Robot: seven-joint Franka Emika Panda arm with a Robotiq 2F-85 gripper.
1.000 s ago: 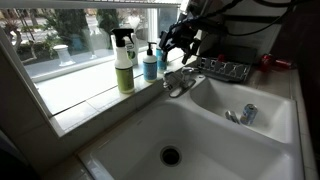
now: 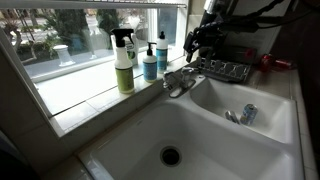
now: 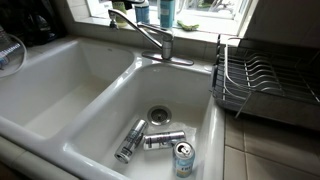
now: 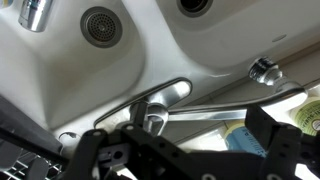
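Note:
High at the back, my open gripper (image 2: 191,47) hangs above the counter behind the sink, clear of the faucet (image 2: 178,82). Seen from the wrist, the gripper spreads its dark fingers wide with nothing held, and the chrome faucet (image 4: 220,112) passes below the gap. Several cans lie or stand in one basin: a lying can (image 3: 130,141), another beside the drain (image 3: 165,140), and an upright can (image 3: 184,160). Part of a can (image 4: 35,13) shows at the top left of the wrist view.
Spray and pump bottles, among them a green-labelled bottle (image 2: 124,65) and a blue bottle (image 2: 150,66), line the window ledge. A wire dish rack (image 3: 270,72) occupies the counter beside the sink. The other basin (image 2: 205,150) looks empty.
In exterior view 1 my gripper has shifted right, away from the bottles and toward the dish rack side. The bottles, faucet and cans look unmoved.

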